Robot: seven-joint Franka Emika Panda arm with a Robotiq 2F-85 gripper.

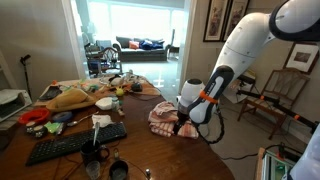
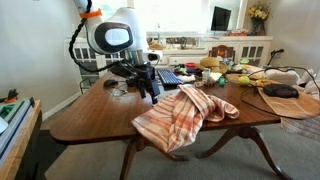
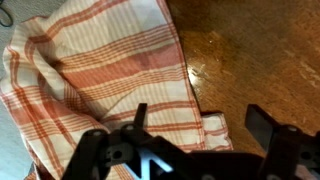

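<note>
An orange-and-white plaid cloth (image 3: 130, 70) lies partly spread and partly bunched on the wooden table; in exterior view 2 the cloth (image 2: 180, 115) drapes over the table's edge. My gripper is open above it, its fingers far apart. In the wrist view, the cloth's edge and a small folded corner run between the fingers, with bare wood on the right. From the side, the gripper (image 2: 154, 98) is beside the cloth, tilted down. Whether its fingertips touch the cloth, I cannot tell.
A black keyboard (image 1: 75, 143), dark mugs (image 1: 94, 158) and several kitchen items crowd the table's other end. Bare tabletop (image 2: 85, 118) is free beside the cloth. A chair (image 1: 288, 85) stands beyond the arm.
</note>
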